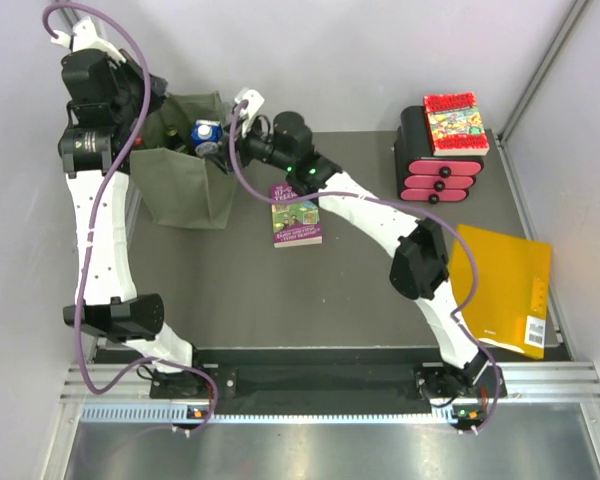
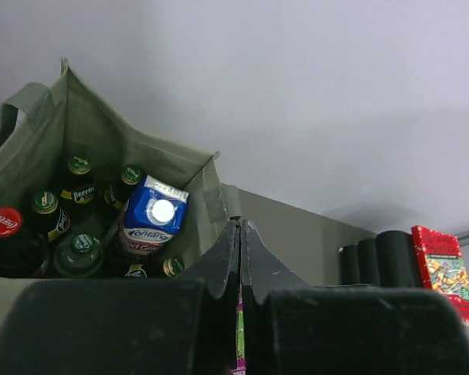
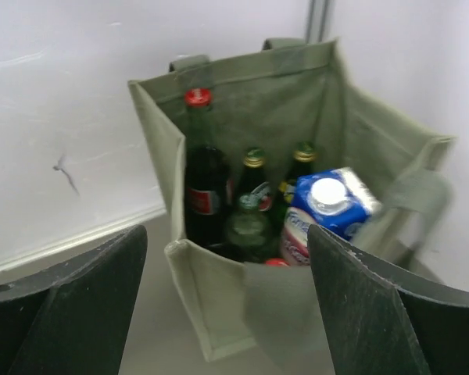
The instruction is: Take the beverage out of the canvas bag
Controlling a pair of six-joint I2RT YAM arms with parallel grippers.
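Observation:
The olive canvas bag stands at the back left, holding several bottles and a blue-white carton. A red-capped dark bottle and several green bottles are inside it. My left gripper is shut with nothing visible between its fingers, above the bag. My right gripper stands open at the near side of the bag, facing the bottles and carton, its fingers apart with nothing held.
A purple book lies right of the bag. A black-and-pink drawer box with a red book on top stands at the back right. A yellow folder lies at the right.

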